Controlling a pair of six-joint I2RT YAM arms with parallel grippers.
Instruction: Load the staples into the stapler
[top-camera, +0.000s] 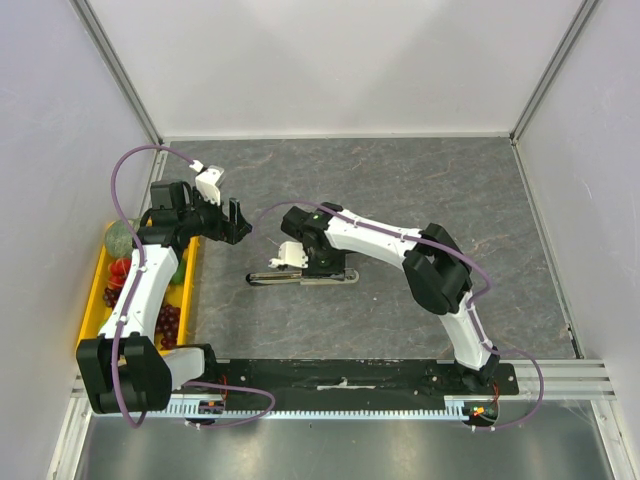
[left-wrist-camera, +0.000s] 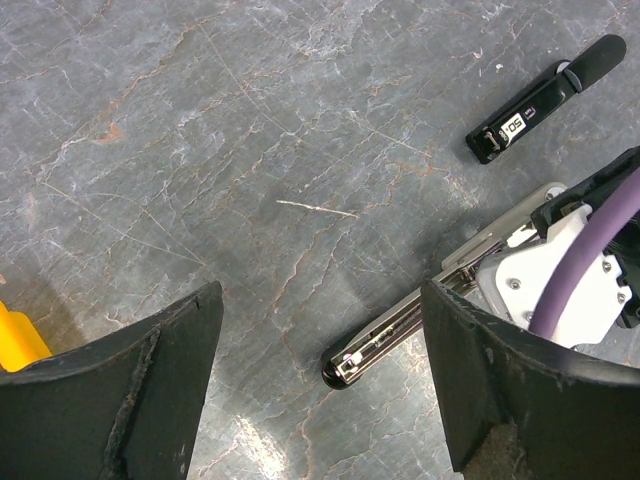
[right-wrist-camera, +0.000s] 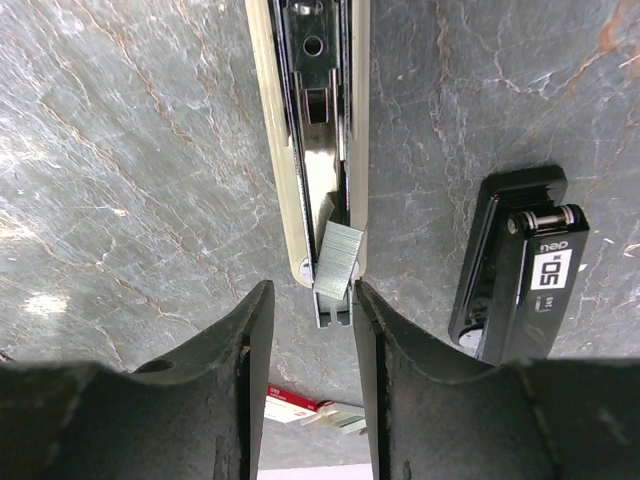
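The opened stapler (top-camera: 265, 278) lies lengthwise on the grey table, its long channel showing in all views. In the right wrist view a strip of staples (right-wrist-camera: 338, 260) lies tilted in the channel near its end. My right gripper is over that end, its fingertips slightly apart at the staples' lower edge; whether they touch it I cannot tell. My left gripper hangs open to the left of the stapler, nothing between its fingers.
A black device (right-wrist-camera: 518, 275) lies beside the stapler. A red-and-white box (right-wrist-camera: 288, 405) lies near it. A yellow fruit bin (top-camera: 185, 305) stands at the far left. The back and right of the table are clear.
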